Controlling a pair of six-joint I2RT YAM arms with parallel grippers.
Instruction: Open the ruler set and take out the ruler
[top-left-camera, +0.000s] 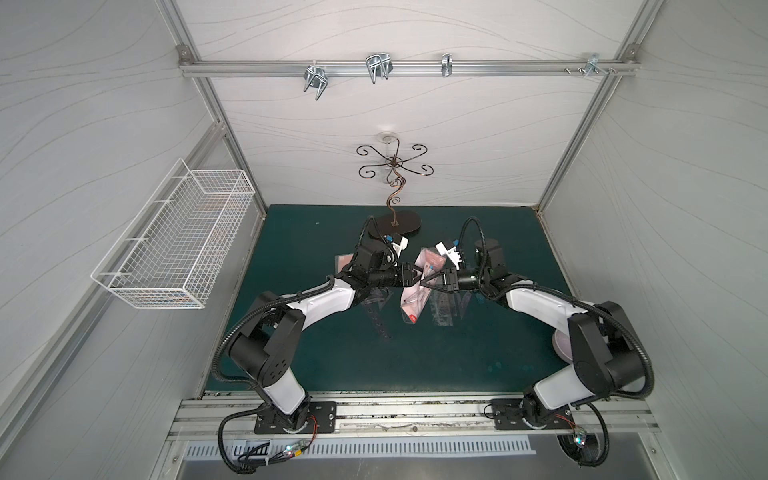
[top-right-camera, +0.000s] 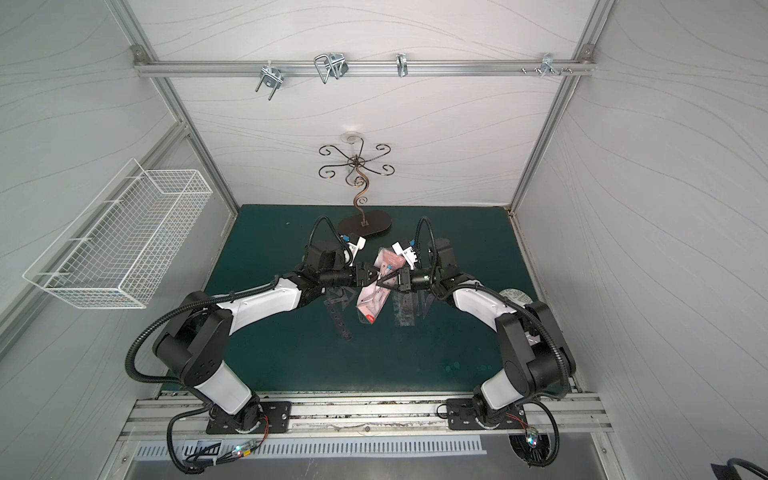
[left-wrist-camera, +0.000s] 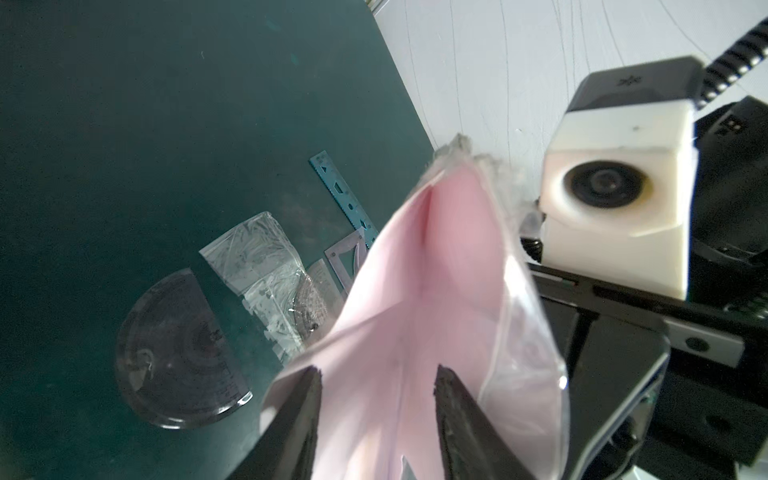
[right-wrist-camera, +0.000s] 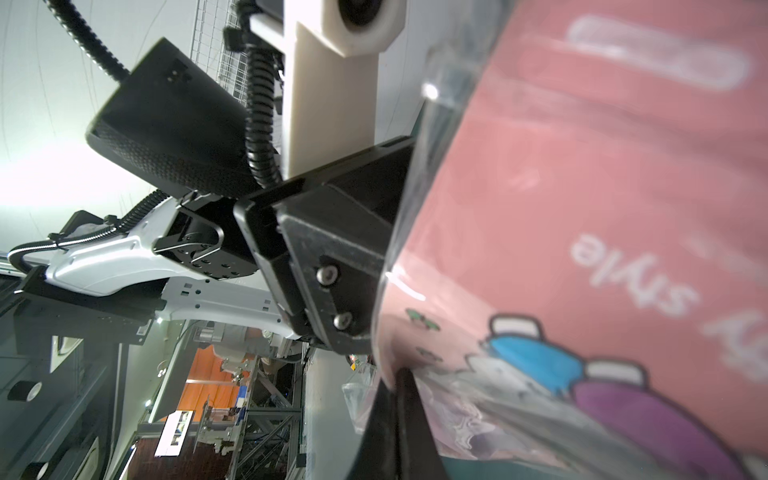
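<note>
The pink ruler set pouch (top-left-camera: 417, 296) hangs tilted between my two arms, its clear edges showing. In the left wrist view, my left gripper stands open, its fingers apart in front of the pouch's creased, pale pink side (left-wrist-camera: 384, 344). From the other side, my right gripper is shut on the pouch's clear edge. The printed pink face (right-wrist-camera: 544, 200) fills much of the right wrist view. Below, on the table, lie a dark half-round protractor (left-wrist-camera: 180, 352), a blue ruler (left-wrist-camera: 342, 192) and a pinkish set square (left-wrist-camera: 345, 260). The pouch's contents are hard to make out.
A crumpled clear bag (left-wrist-camera: 260, 252) lies by the protractor. The metal stand's dark base (top-left-camera: 397, 223) is behind my left arm, and a pale round dish (top-left-camera: 562, 344) is partly hidden by the right arm. The table's front (top-left-camera: 424, 364) is bare.
</note>
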